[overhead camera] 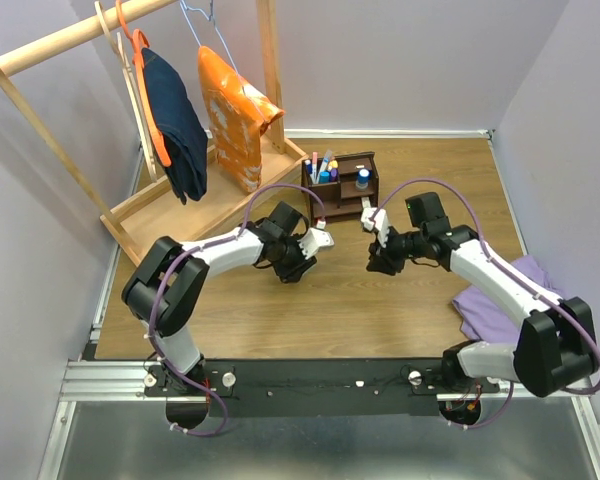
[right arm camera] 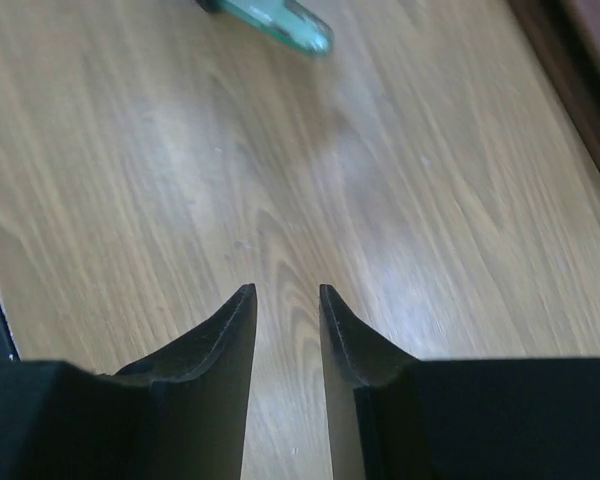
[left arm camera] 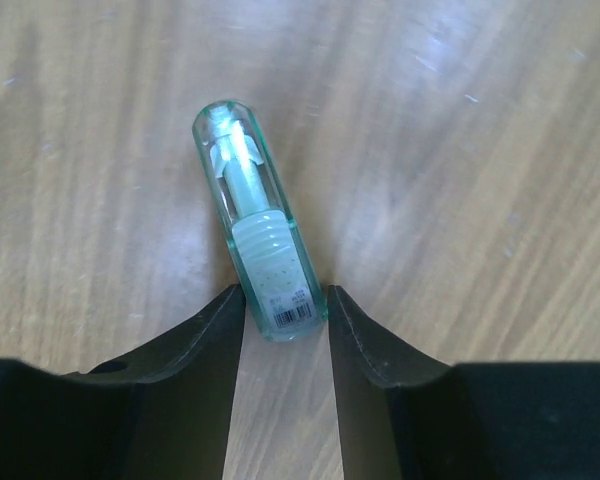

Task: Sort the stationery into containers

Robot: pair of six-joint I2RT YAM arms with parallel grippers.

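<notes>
A transparent teal item (left arm camera: 260, 235), like a pen or correction tape with a barcode, is held just above the wooden table in the left wrist view. My left gripper is shut on its lower end; in the top view that gripper (overhead camera: 296, 272) is left of centre. My right gripper is part open and empty, with a teal item (right arm camera: 285, 25) lying beyond it at the top of the right wrist view. The dark wooden organizer (overhead camera: 345, 205) at the back holds pens, markers and blue round containers.
A wooden rack (overhead camera: 155, 225) with hanging clothes stands on the left. A purple cloth (overhead camera: 485, 310) lies at the right edge. The front and middle of the table (overhead camera: 330, 320) are clear.
</notes>
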